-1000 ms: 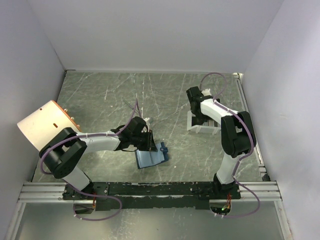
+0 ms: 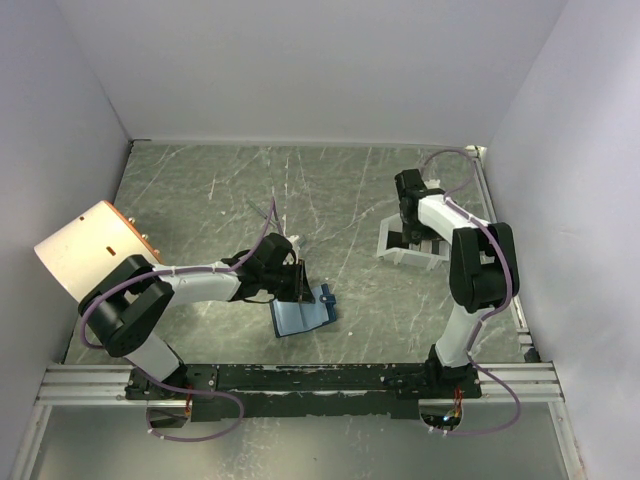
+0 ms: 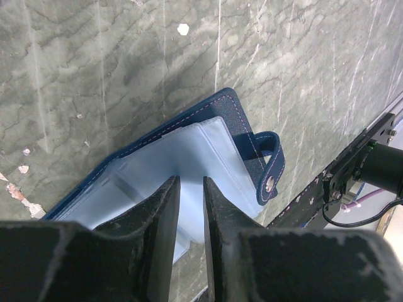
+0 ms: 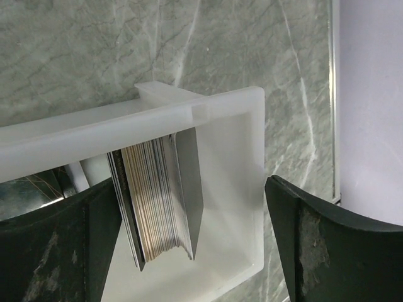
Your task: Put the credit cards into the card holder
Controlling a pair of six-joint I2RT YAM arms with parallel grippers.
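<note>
The card holder (image 2: 303, 318), navy-edged with clear sleeves, lies open on the table at centre left. My left gripper (image 2: 303, 292) is just over it. In the left wrist view the left gripper is slightly open, fingertips above the pale sleeve (image 3: 220, 154), whose surface shows through the narrow gap. A stack of cards (image 4: 151, 195) stands on edge inside the white tray (image 4: 233, 100). My right gripper is partly open over the tray; one finger (image 4: 88, 226) is left of the stack, the other at the tray's right wall. Neither visibly grips a card.
Left of the stack in the tray lies a dark item (image 4: 28, 195). A cream-coloured object with a copper-coloured rim sits at the left side. The grey marbled table (image 2: 230, 180) is clear at the back and between the holder and tray.
The right gripper has moved right over the tray, which itself has shifted very slightly right. The left arm and the card holder look unmoved.
</note>
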